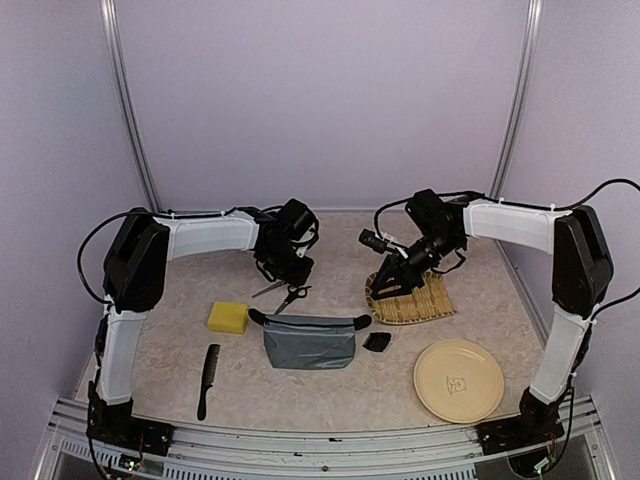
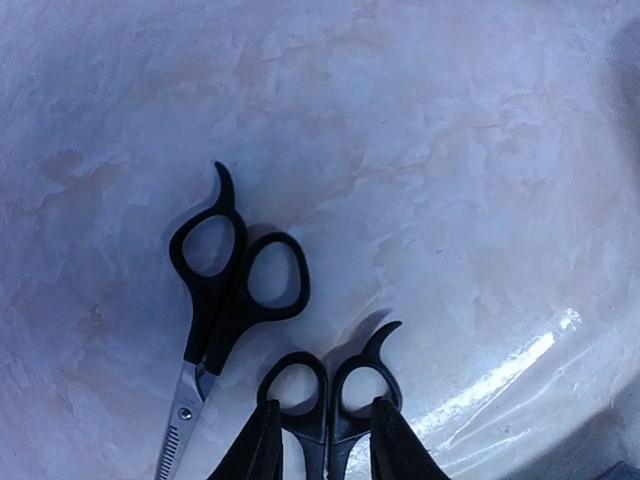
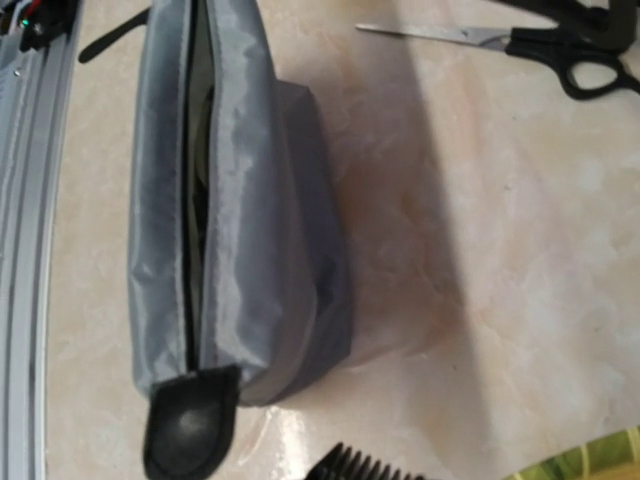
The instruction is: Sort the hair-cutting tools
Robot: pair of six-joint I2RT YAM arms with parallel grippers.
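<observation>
Two black-handled scissors lie at the back left: thinning scissors and a second pair. My left gripper hovers over the second pair, its fingers apart. A grey zip bag lies front centre, its top slit showing dark inside in the right wrist view. A black comb lies front left. My right gripper is above the woven basket; how far it is open is unclear, and a black toothed object shows at the bottom of its view.
A yellow sponge is left of the bag. A small black object lies right of the bag. A beige plate is at front right. The back centre of the table is clear.
</observation>
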